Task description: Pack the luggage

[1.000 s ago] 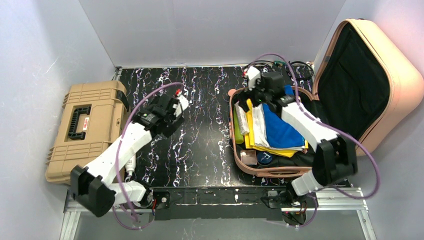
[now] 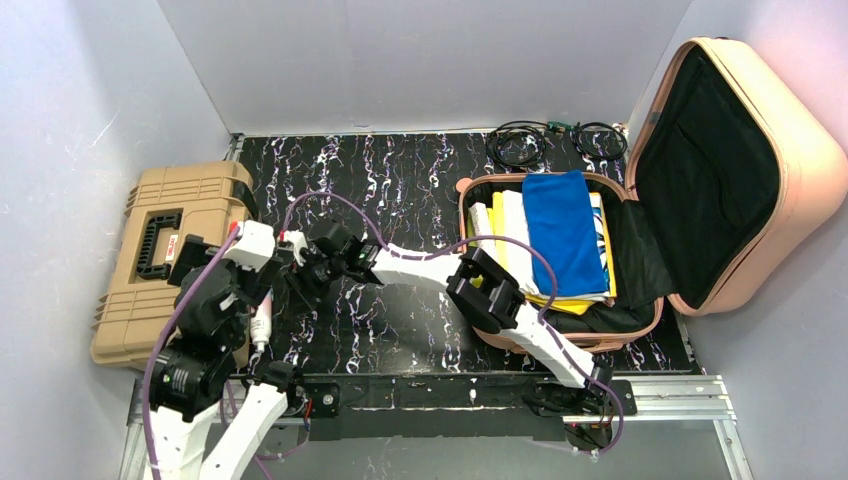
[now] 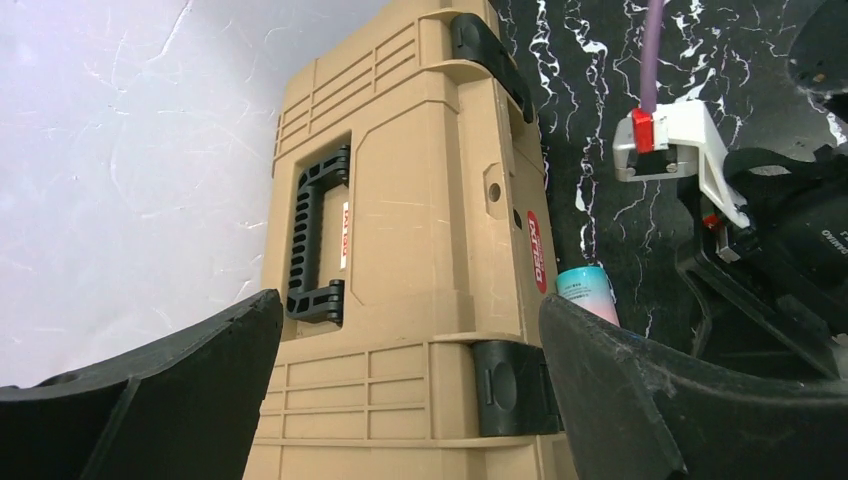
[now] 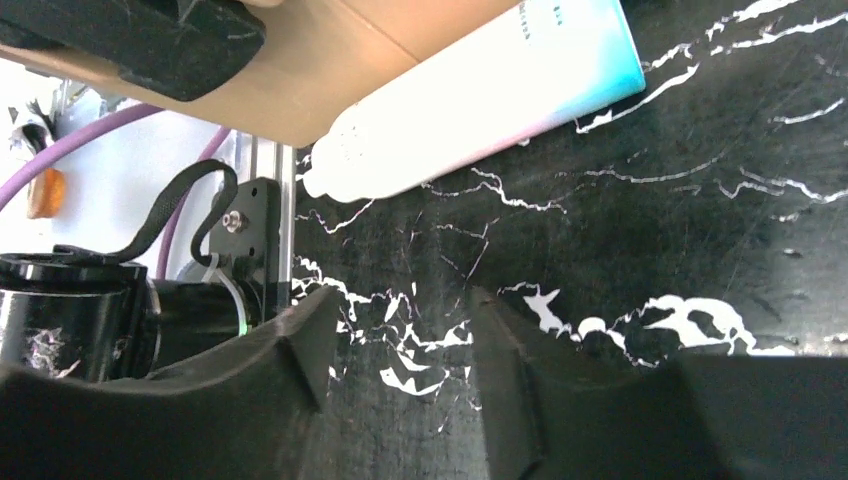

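A white bottle (image 4: 480,105) with a blue-tinted end lies on the black marbled table beside the tan case; in the top view it shows partly as a white bottle (image 2: 261,322). My right gripper hangs low over the table close to the bottle, its fingers part open with only table between them. Above the tan case (image 3: 400,230), my left gripper is spread wide and empty. On the right stands the open pink suitcase (image 2: 465,255), holding a folded blue cloth (image 2: 562,225) on white and yellow cloths.
Coiled black cables (image 2: 516,146) lie behind the suitcase. The suitcase lid (image 2: 735,175) leans back at the right. The right arm crosses the suitcase's front left corner. Bare table (image 2: 400,195) lies between case and suitcase.
My right gripper has swung left from above the suitcase to beside the tan case. My left arm has drawn back from the middle of the table to over the tan case.
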